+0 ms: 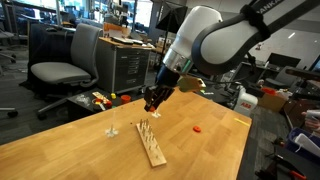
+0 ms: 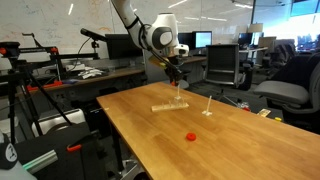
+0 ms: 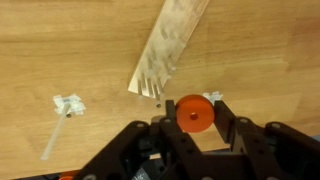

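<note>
An orange-red disc [image 3: 194,114] sits between the fingers of my gripper, which is shut on it. In exterior view 1, the gripper [image 1: 152,103] hangs at the far side of the table, above and behind a wooden block [image 1: 154,148] with several small pegs at one end. One white stand with a thin upright rod [image 1: 112,122] is left of the block. A second white stand [image 3: 213,97] lies below the disc in the wrist view, mostly hidden by it. Another red piece [image 2: 191,136] rests on the bare table.
The wooden table [image 1: 65,150] is clear at the left and front. Behind it are a grey office chair [image 1: 70,65] and a cluster of small coloured items [image 1: 98,99] near the far edge.
</note>
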